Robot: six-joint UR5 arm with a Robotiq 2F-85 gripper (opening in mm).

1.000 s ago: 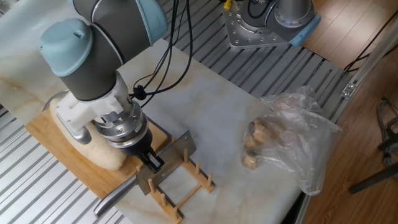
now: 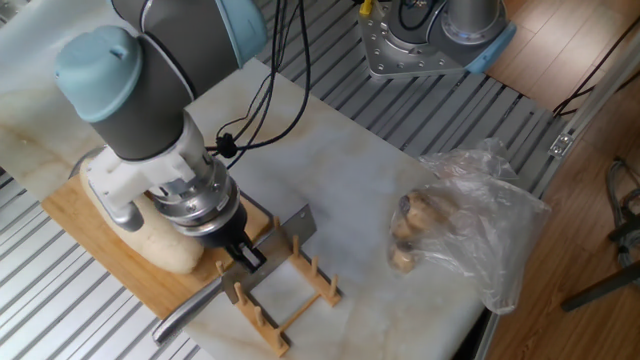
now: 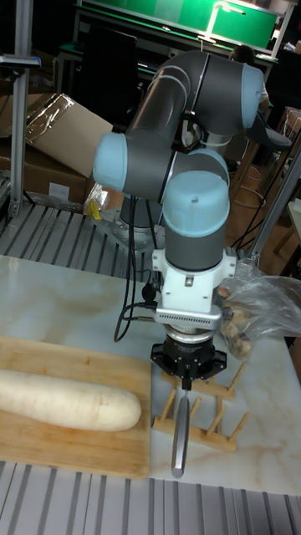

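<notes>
A broad-bladed knife [image 2: 300, 228] stands on edge among the pegs of a small wooden rack [image 2: 301, 311], its metal handle [image 3: 181, 435] reaching out past the rack toward the table's front. Over the knife, where blade and handle meet, is my gripper [image 2: 252, 262], pointing down. From the front, its black fingers [image 3: 186, 384] come together in a narrow tip right at the knife, so it looks shut on it. The contact itself is partly hidden. The rack's pegs [image 3: 220, 415] show behind and to the right of the handle in the other view.
A long pale vegetable [image 3: 69, 400] lies on a wooden cutting board [image 3: 107, 453] left of the rack. A clear plastic bag [image 2: 490, 235] with brown lumps [image 2: 420, 215] rests toward the right edge. The marble-like tabletop between rack and bag is bare.
The gripper has shifted slightly to the left and down in exterior view 2. The knife and the rack appear to have moved by a small amount too. The board and bag look unmoved.
</notes>
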